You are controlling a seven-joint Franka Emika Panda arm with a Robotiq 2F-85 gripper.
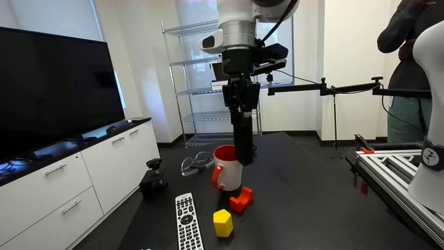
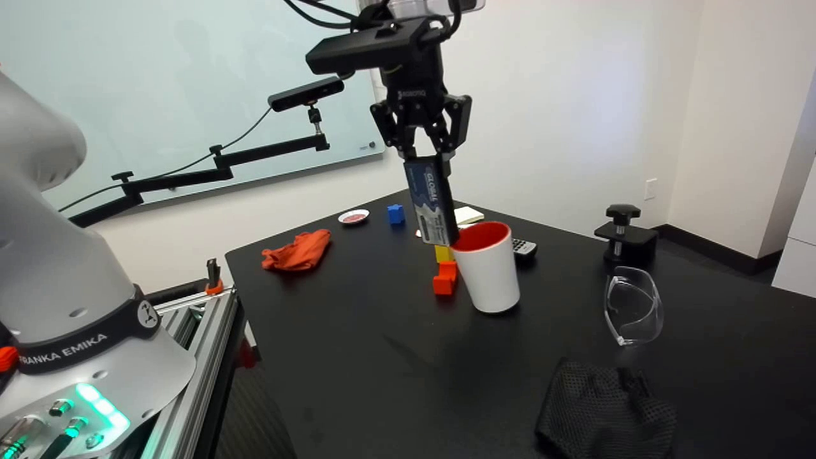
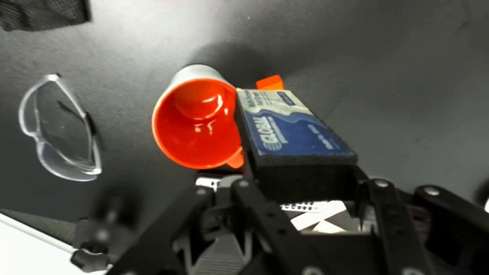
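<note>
A dark whiteboard eraser with a blue and grey label (image 2: pixel 430 195) hangs down from my gripper (image 2: pixel 425 153), which is shut on its upper end. The eraser (image 3: pixel 293 123) is above the table, at the rim of a white mug with a red inside (image 3: pixel 197 123); whether they touch I cannot tell. In exterior view 1 the mug (image 1: pixel 229 173) stands with its red handle toward the camera, and the eraser (image 1: pixel 242 137) covers part of its rim. Nothing shows inside the mug in the wrist view.
Close to the mug are an orange-red block (image 1: pixel 241 200), a yellow block (image 1: pixel 223 223) and a remote (image 1: pixel 188 223). Clear glasses (image 2: pixel 633 306) and a black mesh pouch (image 2: pixel 604 413) lie on the other side. An orange cloth (image 2: pixel 298 251) sits farther off. Bare table surrounds the pouch's left side.
</note>
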